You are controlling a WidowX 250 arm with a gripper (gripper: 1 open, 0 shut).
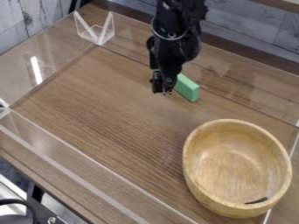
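Observation:
The black gripper (pixel 165 80) hangs over the wooden table, just left of a green block (pixel 186 87) and partly in front of it. Whether its fingers hold anything or how far apart they stand is hard to tell at this size. A large tan bowl (pixel 205 164) sits at the lower right, below and right of the gripper, with a small dark item near its lower right inside edge.
A white wire-like holder (pixel 96 29) stands at the back left, and another white piece sits at the left edge. The left and middle of the table (pixel 100 114) are otherwise clear. Walls border the back and right.

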